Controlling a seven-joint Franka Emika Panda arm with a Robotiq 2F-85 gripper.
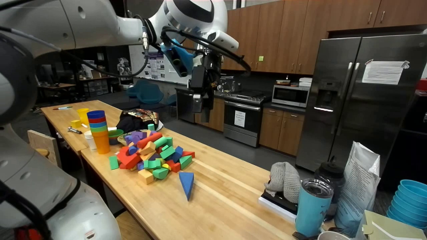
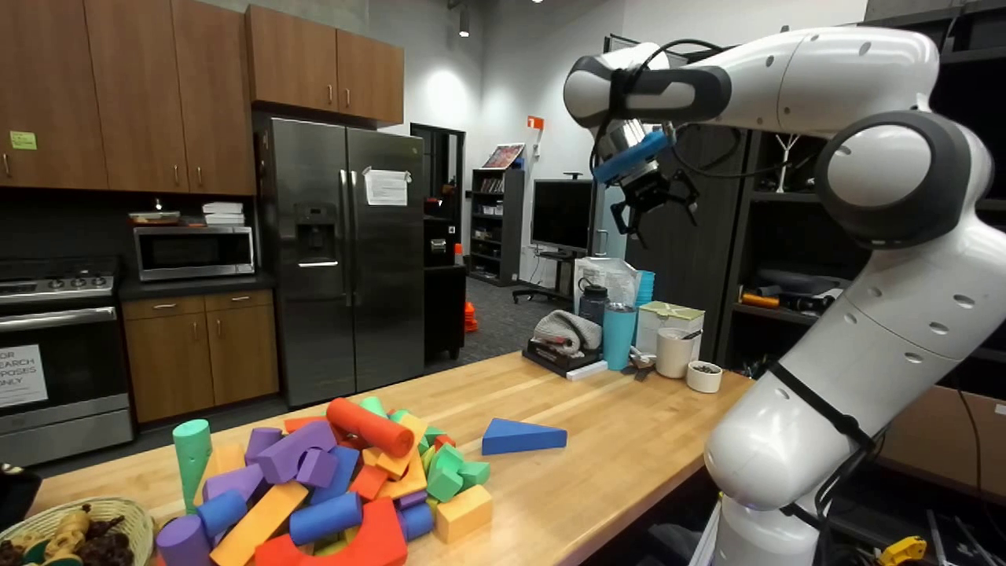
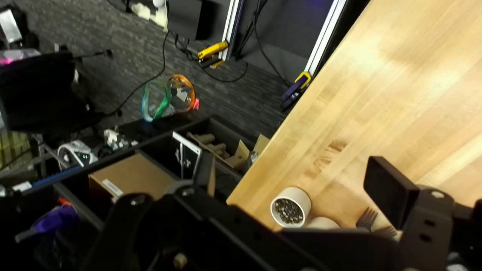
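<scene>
High above the table, my gripper [image 2: 665, 229] stands open, with nothing showing between its fingers. In the wrist view its two dark fingers [image 3: 391, 192] are far apart, and the table surface and floor appear beyond them. A heaped pile of colored blocks [image 1: 150, 154] lies on the wooden table, in red, green, blue, orange and purple. Apart from the pile, a blue triangular block [image 2: 523, 437] rests alone on bare wood. The gripper touches none of the blocks.
Stacked cups [image 1: 102, 138] and a basket [image 2: 137, 519] stand by the pile. At the other end are a grey cloth [image 1: 285, 182], a turquoise tumbler [image 1: 314, 208], forks [image 3: 367, 219] and a small white cup [image 3: 293, 198]. The table's middle is largely clear.
</scene>
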